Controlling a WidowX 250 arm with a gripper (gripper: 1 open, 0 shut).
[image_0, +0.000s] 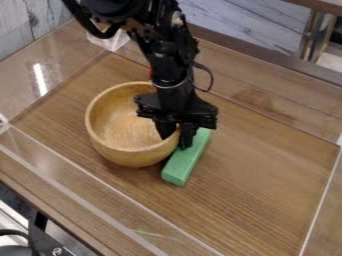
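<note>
A black robot arm reaches down from the top to my gripper (177, 128), which sits low over the right part of a tan wooden bowl (118, 146). A green bar-shaped object (183, 164) lies on the table along the bowl's right side, its upper end under or beside the gripper. The fingertips are dark and crowded against the bowl's rim and the green object, so what is between them is hard to make out.
The wooden table (267, 190) is clear to the right and in front. A clear plastic item (110, 38) lies at the back left, by a pale wall. A shelf edge runs along the top right.
</note>
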